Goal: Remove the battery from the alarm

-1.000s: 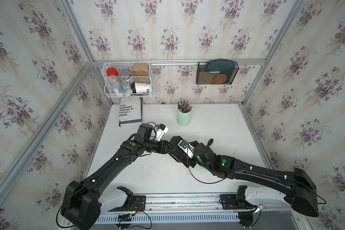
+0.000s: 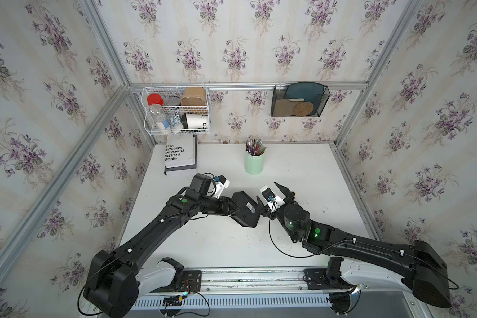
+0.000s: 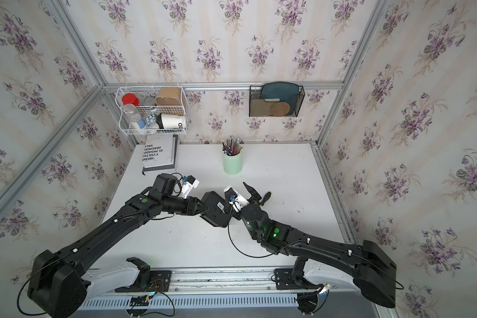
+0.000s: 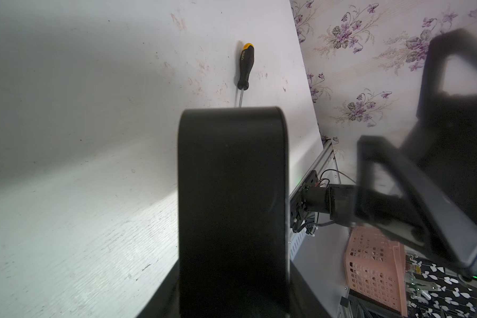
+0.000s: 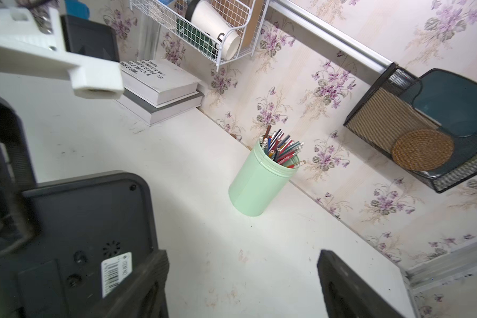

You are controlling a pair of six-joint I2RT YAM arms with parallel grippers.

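The black alarm (image 2: 242, 211) is held tilted above the middle of the table by my left gripper (image 2: 231, 206), which is shut on it; in the left wrist view it fills the centre as a dark slab. The right wrist view shows its back panel (image 5: 90, 222), with a sticker and small openings; whether the battery is inside cannot be told. My right gripper stands open just right of the alarm, with bare table seen between its blurred fingers. A yellow-tipped screwdriver (image 4: 245, 66) lies on the table to the right.
A green pen cup (image 2: 254, 162) stands at the back middle, books (image 2: 180, 151) at the back left. A wire basket (image 2: 175, 122) and a mesh holder (image 2: 296, 108) hang on the back wall. The front and right of the table are fairly clear.
My right gripper has pulled back rightward and turned, uncovering more of the alarm. My left gripper has moved slightly down and left with the alarm.
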